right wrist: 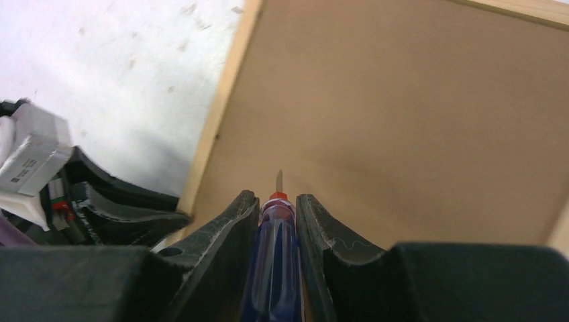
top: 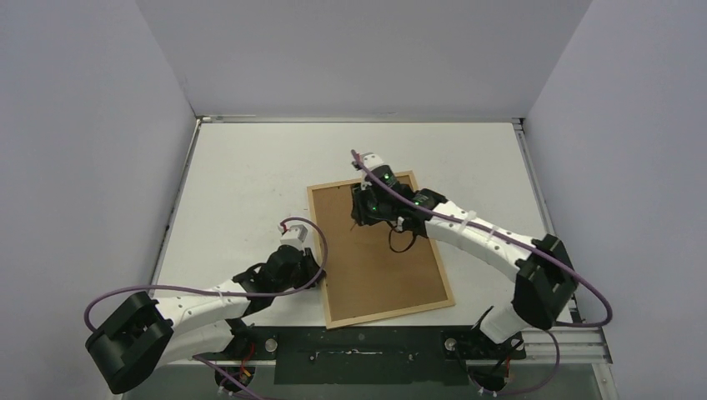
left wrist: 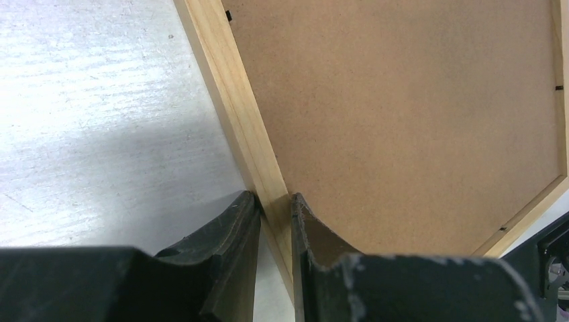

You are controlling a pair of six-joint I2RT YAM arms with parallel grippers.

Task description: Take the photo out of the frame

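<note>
A light wooden frame (top: 325, 310) lies on the white table with its brown backing board (top: 392, 271) facing up. My left gripper is shut on the frame's left side bar, one finger outside it and one over the board. Dark tabs (left wrist: 229, 15) stick out along the inner edges of the frame. Over the board, my right gripper is shut on a tool with a dark blue handle (right wrist: 274, 268), a red collar and a thin pointed metal tip (right wrist: 279, 180). Whether the tip touches the board cannot be told. No photo is visible.
The white table (top: 242, 192) is bare to the left, behind and to the right of the frame. A dark panel (top: 367, 354) runs along the front edge. In the right wrist view, the left arm's fingers (right wrist: 127, 215) stand close by on the left.
</note>
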